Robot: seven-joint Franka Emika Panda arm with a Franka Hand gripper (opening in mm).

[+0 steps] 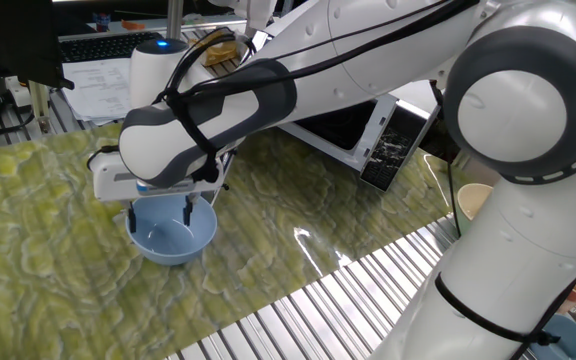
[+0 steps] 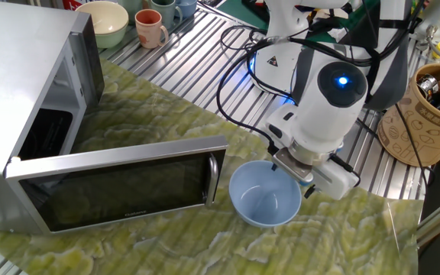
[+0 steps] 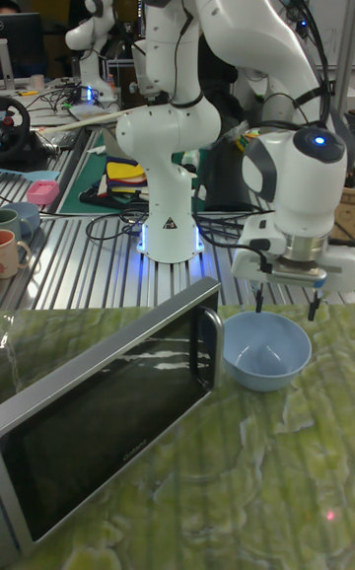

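Note:
A light blue bowl rests upright on the green marbled mat, and its inside looks empty in exterior view 2. My gripper points down at the bowl's rim, its two dark fingers spread wide apart. In exterior view 3 the fingertips hang just about rim height, on the far side of the bowl. Nothing shows held between them. Whether either finger touches the bowl cannot be made out.
Close beside the bowl stands the open door of a microwave. Mugs and a cream bowl sit behind it on the slatted table. A brown utensil basket stands at the right. Free mat lies around the bowl.

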